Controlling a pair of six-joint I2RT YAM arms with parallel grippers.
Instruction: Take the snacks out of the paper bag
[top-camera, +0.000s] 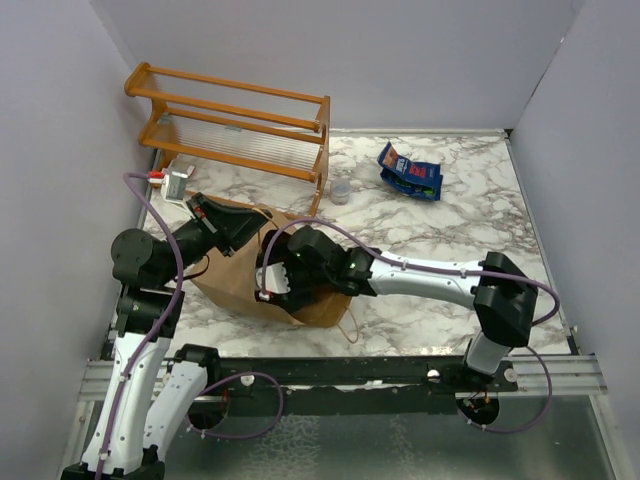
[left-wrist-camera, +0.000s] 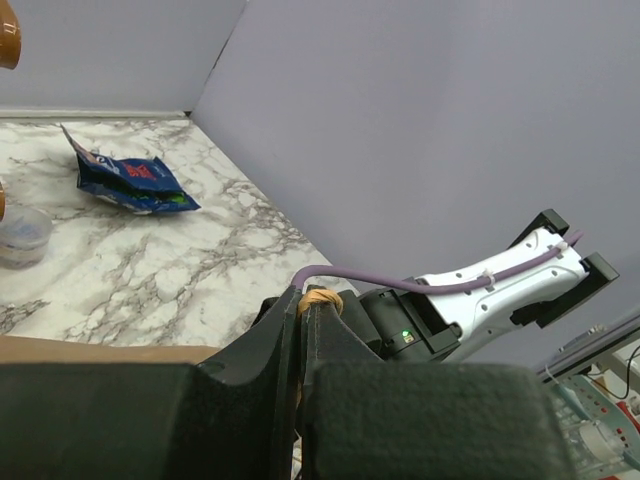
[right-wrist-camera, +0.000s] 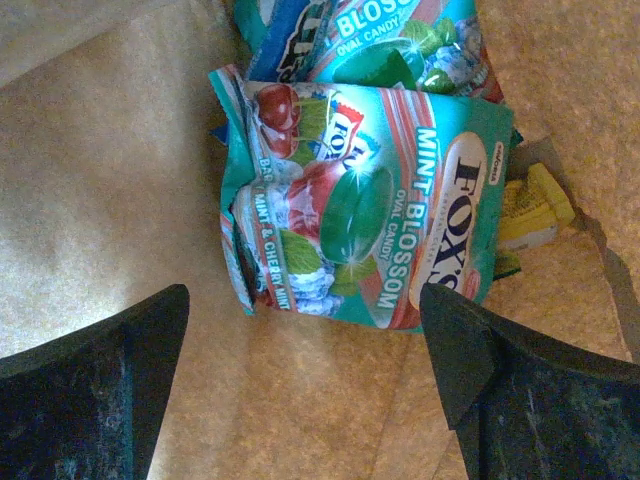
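Note:
The brown paper bag (top-camera: 230, 280) lies tipped toward the front of the table. My left gripper (top-camera: 235, 225) is shut on its twisted handle, seen between the fingers in the left wrist view (left-wrist-camera: 305, 340). My right gripper (top-camera: 290, 290) is inside the bag, open, as the right wrist view (right-wrist-camera: 305, 325) shows. Just ahead of its fingers lies a Fox's Mint Blossom candy packet (right-wrist-camera: 365, 205), with a second one (right-wrist-camera: 395, 40) behind it and a small yellow packet (right-wrist-camera: 530, 210) beside them.
A blue snack packet (top-camera: 410, 175) lies at the back right of the marble table. A clear cup (top-camera: 339, 190) stands near the wooden rack (top-camera: 230, 140) at the back left. The right part of the table is mostly free.

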